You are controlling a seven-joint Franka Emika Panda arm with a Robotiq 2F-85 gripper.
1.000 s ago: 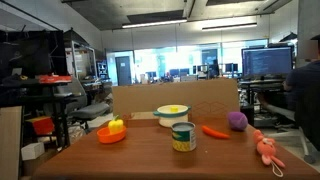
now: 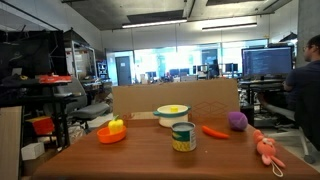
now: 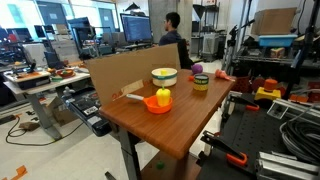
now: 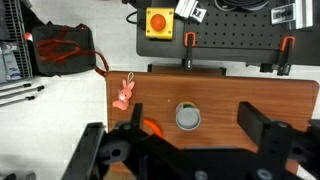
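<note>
My gripper stands open in the wrist view, its dark fingers wide apart with nothing held. The wooden table lies below, with a can [image 4: 188, 117] between the fingers in the picture, apparently well beneath them. In exterior view 1 the green-labelled can [image 2: 184, 137] stands upright near the table's middle. Behind it is a white pot [image 2: 172, 118] with something yellow at its top. An orange bowl [image 2: 111, 136] holding a yellow object [image 2: 116, 126] sits on the left. A red pepper-like object [image 2: 214, 132], a purple ball [image 2: 238, 121] and a pink toy [image 2: 266, 148] are on the right.
A cardboard panel [image 2: 130, 101] stands upright along the table's back. Beside the table, the wrist view shows a dark perforated board [image 4: 240, 45] with tools and a red-button box [image 4: 159, 22]. Bare tabletop [image 2: 150, 162] shows in front of the can.
The person at the right edge of exterior view 1 has shifted slightly left into view. The objects on the table have not moved.
</note>
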